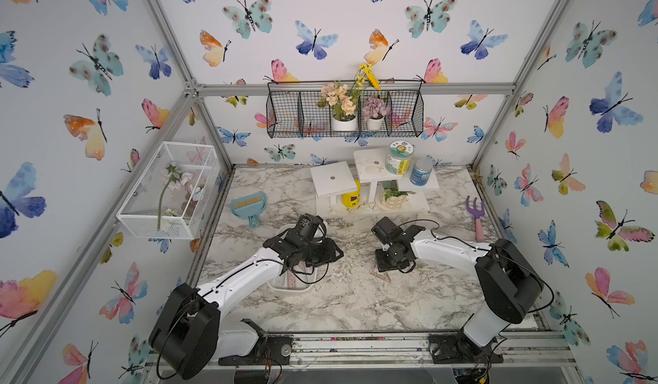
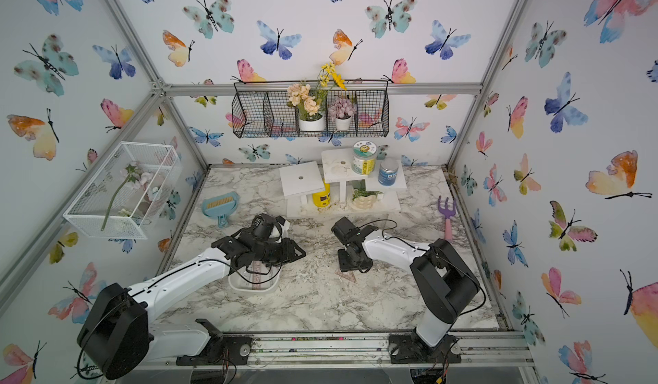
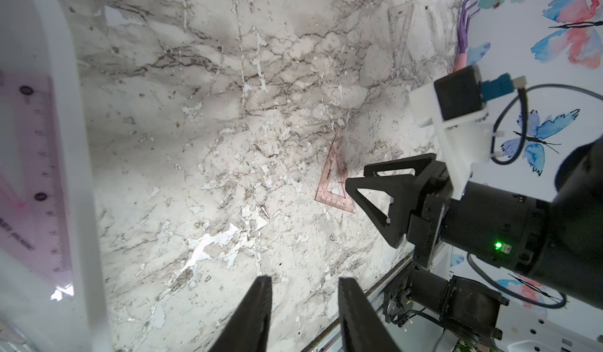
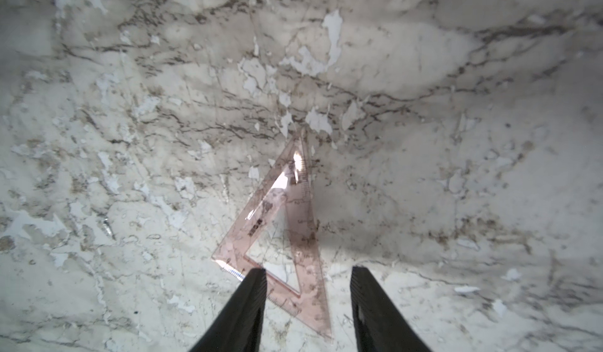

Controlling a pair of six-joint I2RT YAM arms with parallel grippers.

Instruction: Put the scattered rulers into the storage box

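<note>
On the marbled table lies a small pink see-through triangle ruler (image 4: 303,232), flat, with a triangular hole. Over its wide end hangs my right gripper, its fingers apart and one finger overlapping the ruler's edge in the right wrist view; nothing is held. The white storage box (image 1: 294,290) stands at the left, partly hidden by the left arm. Inside it, pinkish rulers (image 3: 45,163) show in the left wrist view. My left gripper is open and empty, just right of the box. A clear triangle ruler (image 3: 394,37) lies farther back.
White stands (image 1: 333,178) with cans and a yellow container are at the back. A blue dustpan (image 1: 248,205) lies at the back left, a purple fork (image 1: 476,212) at the right. The front middle table is clear.
</note>
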